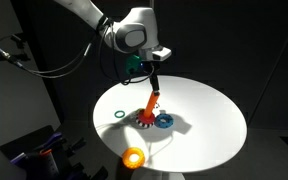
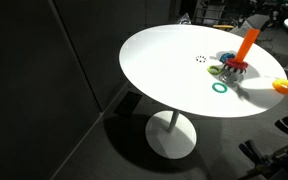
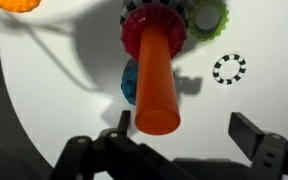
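Note:
An orange post [image 1: 152, 104] rises from a red base [image 1: 145, 118] on the round white table and leans in exterior view 1. My gripper [image 1: 156, 85] is above the post's top. In the wrist view the gripper has its fingers wide apart; the orange post [image 3: 157, 85] points up toward it, its top close to the left finger [image 3: 112, 150]. Neither finger shows a clear grip on it. Beside the base lies a blue ring [image 1: 164, 121], partly hidden by the post in the wrist view.
An orange ring [image 1: 133, 158] lies near the table's edge, a dark green ring [image 1: 119, 114] elsewhere. A lime ring [image 3: 208, 18] and a black-and-white ring [image 3: 229, 69] lie near the base. Much of the white table [image 1: 209, 125] is clear.

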